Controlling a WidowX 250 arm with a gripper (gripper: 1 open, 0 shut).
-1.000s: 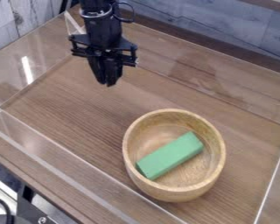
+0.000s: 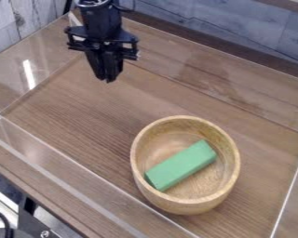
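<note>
The black robot gripper (image 2: pixel 111 67) hangs over the back left of the wooden surface, its fingers pointing down; whether they are apart or closed is hard to make out. Near the front right, a round light wooden bowl (image 2: pixel 214 192) holds a green rectangular block (image 2: pixel 179 165), lying at a slant inside it.
The wooden table (image 2: pixel 77 139) is clear across its middle and left. Grey walls or panels border it at the back and upper left.
The gripper has shifted slightly to the left. The bowl and green block have not moved.
</note>
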